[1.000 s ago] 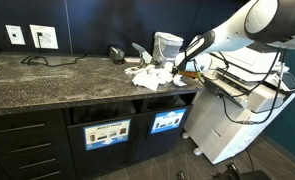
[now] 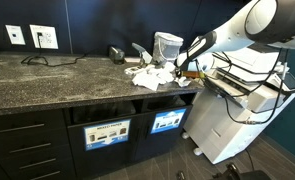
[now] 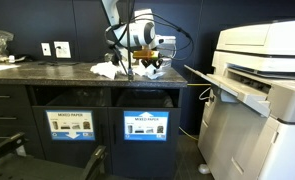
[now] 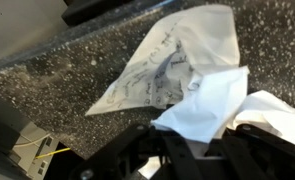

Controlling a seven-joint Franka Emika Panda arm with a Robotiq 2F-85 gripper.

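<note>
Crumpled white paper [image 2: 147, 74] lies heaped on the dark counter, near its right end. In the wrist view a creased sheet with handwritten lines [image 4: 172, 62] is held by my gripper above the speckled surface. A brighter white part of it rises in front, its lower end between the dark fingers of my gripper. The gripper is shut on this part. More white paper [image 4: 272, 115] shows at the right, beside the fingers. From outside, the gripper [image 2: 180, 75] is small and low over the counter's right end; its fingertips are hard to make out there.
A clear container [image 2: 167, 46] stands behind the paper. The counter's left part [image 2: 47, 85] is mostly free. Two openings below bear paper signs [image 3: 70, 124]. A large white printer [image 3: 249, 95] with an extended tray stands right of the counter.
The arm and gripper shift only slightly near the counter's right end. The paper heap looks the same.
</note>
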